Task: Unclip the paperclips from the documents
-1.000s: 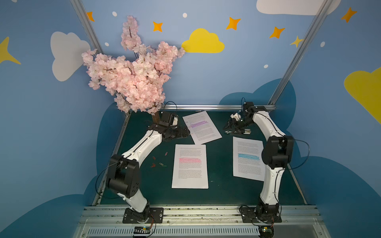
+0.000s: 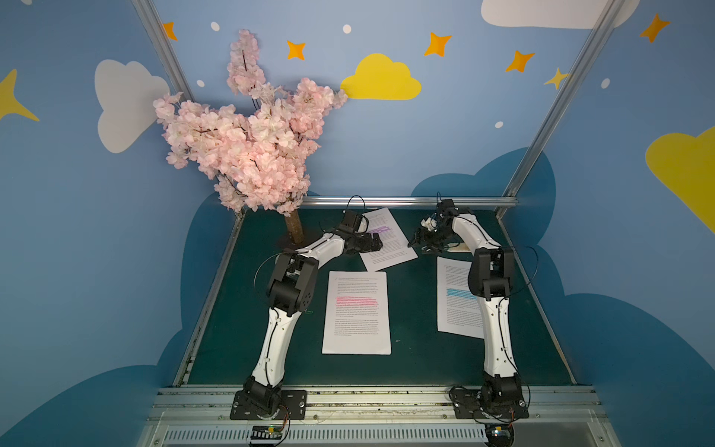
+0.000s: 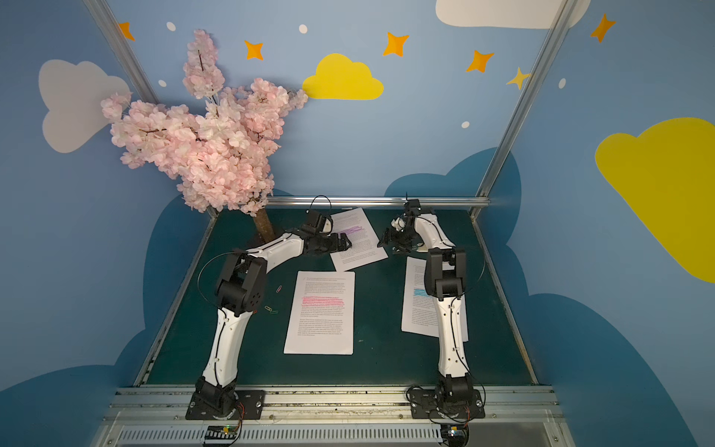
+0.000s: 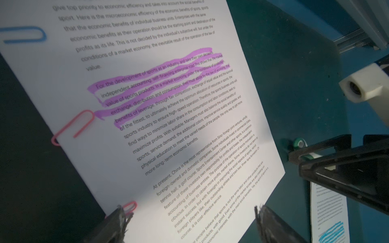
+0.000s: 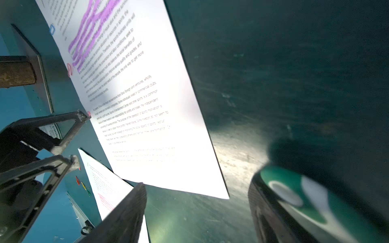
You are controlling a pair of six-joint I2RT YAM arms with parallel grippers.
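Observation:
The document with purple highlighting (image 4: 162, 89) lies at the back middle of the table. Along its left edge sit a blue paperclip (image 4: 24, 34), a red paperclip (image 4: 75, 126) and a pinkish-red paperclip (image 4: 128, 208). Over this sheet's lower part stands my left gripper, open, its fingers wide apart; the pinkish-red clip shows close by its left finger. To the right of the same document, my right gripper is open with nothing held, its fingers near the sheet's lower right corner. Clips on the other documents are too small to make out.
A pink-highlighted document (image 2: 356, 320) lies at front middle, a blue-highlighted one (image 2: 455, 298) at right. Loose clips (image 3: 269, 309) lie left of the pink one. A green-and-white object (image 5: 299, 190) is by my right gripper. A blossom tree (image 2: 249, 141) stands back left.
My left arm has swung right, from beside the purple-highlighted document to over it. The right gripper has moved left, closer to that sheet. The documents stay about where they were.

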